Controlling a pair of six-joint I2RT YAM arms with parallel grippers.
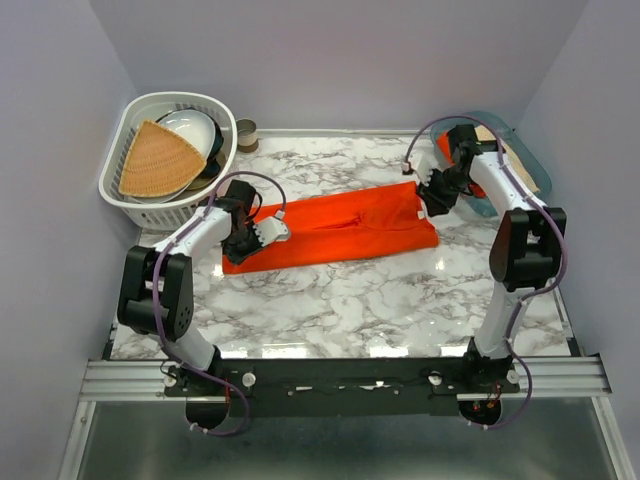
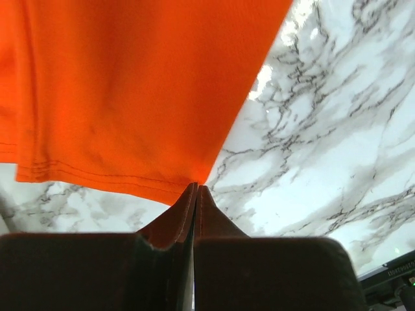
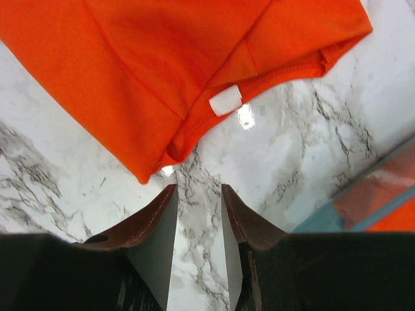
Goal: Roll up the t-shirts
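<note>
An orange t-shirt (image 1: 330,240) lies folded into a long strip across the marble table, with a crease in its middle. At the hem corner of the shirt (image 2: 149,116) in the left wrist view, my left gripper is shut; whether any cloth is pinched at its tips is hard to tell. My right gripper is open just off the collar end, with nothing between its fingers. A white label (image 3: 225,100) shows on the collar. In the blue bin (image 1: 545,182) at the back right lie an orange bundle (image 1: 443,146) and a beige bundle (image 1: 522,172), partly hidden by my right arm.
A white laundry basket (image 1: 112,170) at the back left holds a plate and a woven fan-shaped piece (image 1: 160,165). Beside it stands a grey cup (image 1: 247,133). The table's front part (image 1: 330,315) is bare.
</note>
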